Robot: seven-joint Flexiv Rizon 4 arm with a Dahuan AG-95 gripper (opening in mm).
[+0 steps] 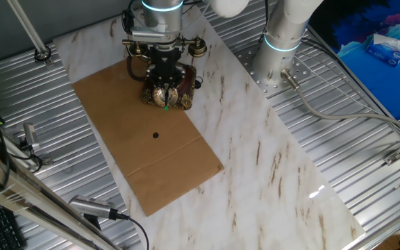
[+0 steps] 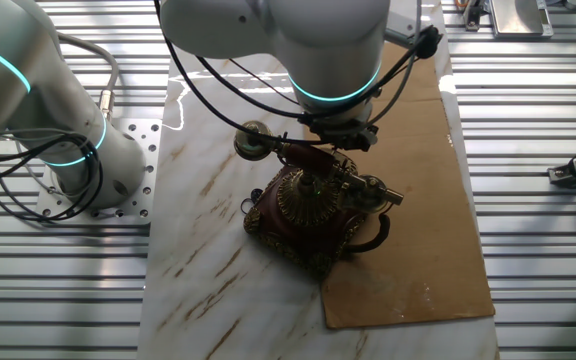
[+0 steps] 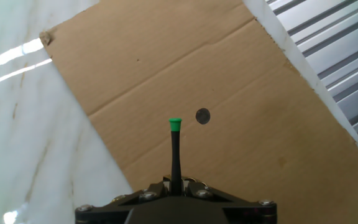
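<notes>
My gripper points down over the cardboard; its slim dark fingers meet in one narrow shape with a green tip, with no gap showing. In exterior view 1 the gripper (image 1: 166, 107) hangs in front of the ornate old-style telephone (image 1: 187, 101), and whether they touch cannot be told. A small dark round disc (image 3: 203, 116) lies on the brown cardboard sheet (image 3: 166, 43), just right of the green tip in the wrist view. Seen from exterior view 2, the dark red and gold telephone (image 2: 286, 232) carries its handset on top; the fingers are hidden there.
The marbled tabletop (image 1: 255, 187) is clear to the right of the cardboard. A corded metal device (image 1: 92, 207) sits off the front left edge. The robot's base (image 1: 281, 59) stands at the back right. A tissue box (image 1: 386, 50) lies on the blue surface beyond.
</notes>
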